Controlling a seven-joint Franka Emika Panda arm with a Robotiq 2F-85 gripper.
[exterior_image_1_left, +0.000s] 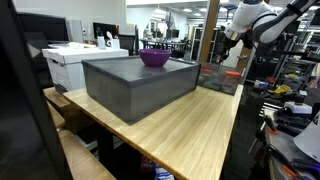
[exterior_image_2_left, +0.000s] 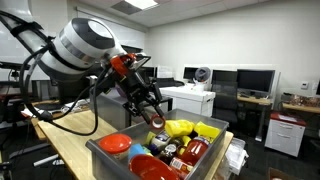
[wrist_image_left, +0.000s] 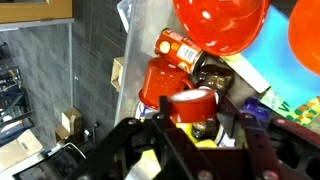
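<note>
My gripper is shut on a small object with an orange-red top (wrist_image_left: 194, 106); its lower part is hidden. In exterior view 2 the gripper (exterior_image_2_left: 155, 116) hangs over a grey bin (exterior_image_2_left: 105, 168) filled with mixed items, its small orange-red load at the fingertips. Exterior view 1 shows the arm (exterior_image_1_left: 246, 18) at the far right, above the bin there (exterior_image_1_left: 218, 82).
Inside the bin are red bowls (wrist_image_left: 222, 22), a red mug (wrist_image_left: 162, 80), cans and yellow items (exterior_image_2_left: 178, 128). A purple bowl (exterior_image_1_left: 154, 58) sits on a second grey bin (exterior_image_1_left: 130, 95). The near part of the wooden table (exterior_image_1_left: 180, 135) is clear.
</note>
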